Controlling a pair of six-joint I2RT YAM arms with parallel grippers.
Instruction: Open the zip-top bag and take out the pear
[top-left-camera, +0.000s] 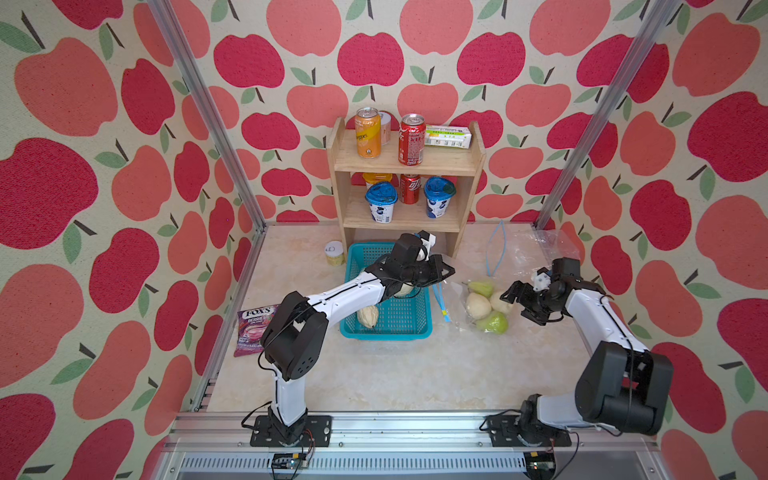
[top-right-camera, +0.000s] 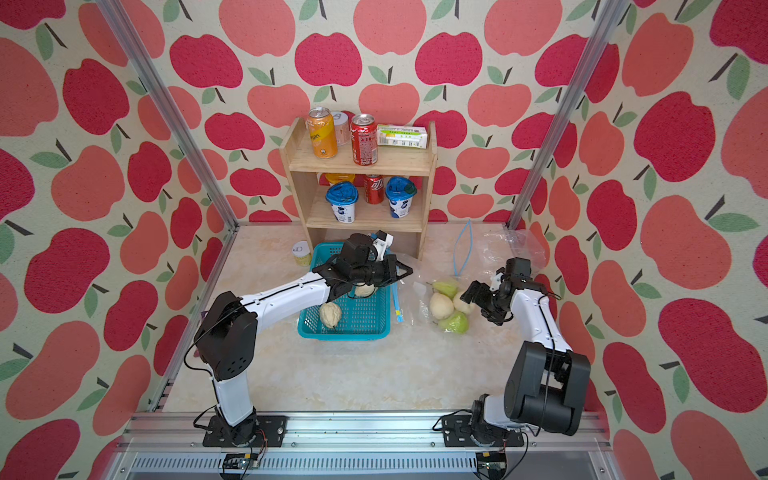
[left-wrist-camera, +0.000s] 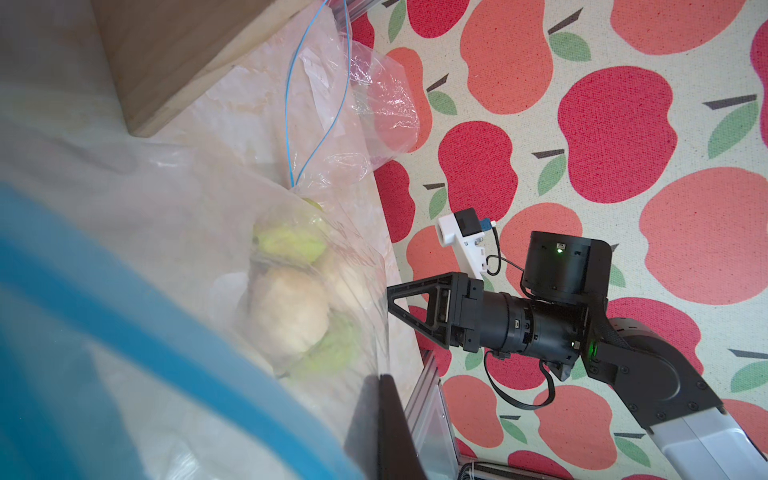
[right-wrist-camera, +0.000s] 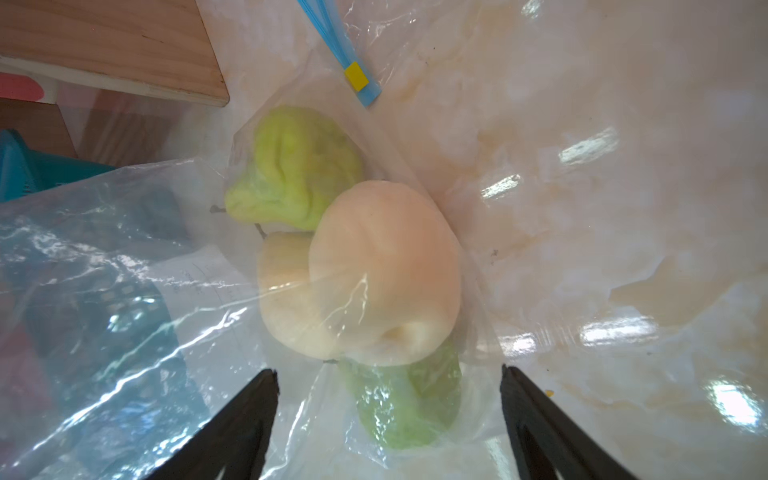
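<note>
A clear zip bag (right-wrist-camera: 184, 304) with a blue zip strip (left-wrist-camera: 184, 352) holds green and pale pears, including a green pear (right-wrist-camera: 292, 164), a pale pear (right-wrist-camera: 384, 268) and a lower green one (right-wrist-camera: 408, 400). My left gripper (top-left-camera: 438, 270) is shut at the bag's left part, above the basket edge; bag film fills much of the left wrist view, but whether it is between the fingers is hard to tell. My right gripper stands open just right of the pears, its fingers pointing at them, with nothing visibly gripped.
A teal basket (top-left-camera: 384, 332) sits left of the bag, below a wooden shelf (top-left-camera: 408, 220) with cans and tubs. Another clear bag (top-left-camera: 528, 240) lies at the back right. The front of the table is clear.
</note>
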